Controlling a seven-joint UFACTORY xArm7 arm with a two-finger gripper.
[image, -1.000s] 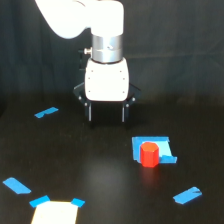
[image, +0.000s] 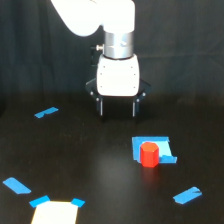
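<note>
A small red block (image: 149, 155) rests on the black table, at the front edge of a patch outlined in blue tape (image: 151, 139), right of centre. Behind it and to its left hangs my gripper (image: 118, 108), its two dark fingers spread wide apart. Nothing shows between them. The white wrist housing (image: 118, 77) hides whatever lies directly behind it.
At the bottom left, a pale cream object (image: 55, 213) is cut off by the frame, with blue tape (image: 39, 201) at its corners. Other tape strips (image: 17, 186) lie flat at the sides. The middle of the table is bare.
My gripper has shifted to the right and appears slightly higher in view. The red block and the tape have stayed where they were.
</note>
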